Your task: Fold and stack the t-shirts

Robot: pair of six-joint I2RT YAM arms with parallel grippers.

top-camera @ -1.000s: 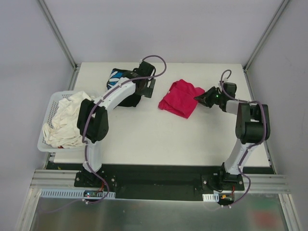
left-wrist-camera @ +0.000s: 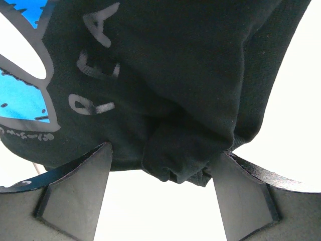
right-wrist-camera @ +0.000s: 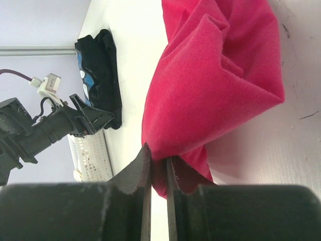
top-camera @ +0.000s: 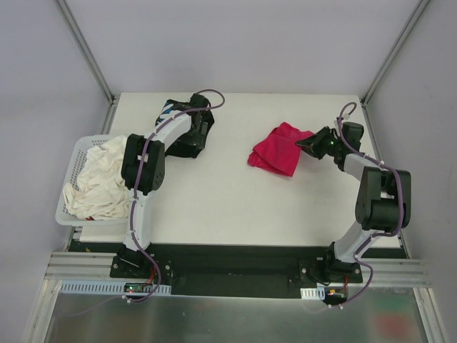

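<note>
A black t-shirt with blue and white print (left-wrist-camera: 190, 75) lies folded at the back left of the table, with my left gripper (top-camera: 200, 128) directly over it. In the left wrist view that gripper's fingers (left-wrist-camera: 70, 196) are apart on either side of a bunched fold, part open. Right of centre is a red t-shirt (top-camera: 278, 148), loosely folded; my right gripper is shut on its right part, as the right wrist view shows.
A white basket (top-camera: 71, 175) of cream cloths stands at the left edge of the table (top-camera: 250, 207). The middle and front of the table are clear.
Over the last second my left gripper moved left and down onto the black shirt. My right gripper moved right, drawing the red shirt rightward.
</note>
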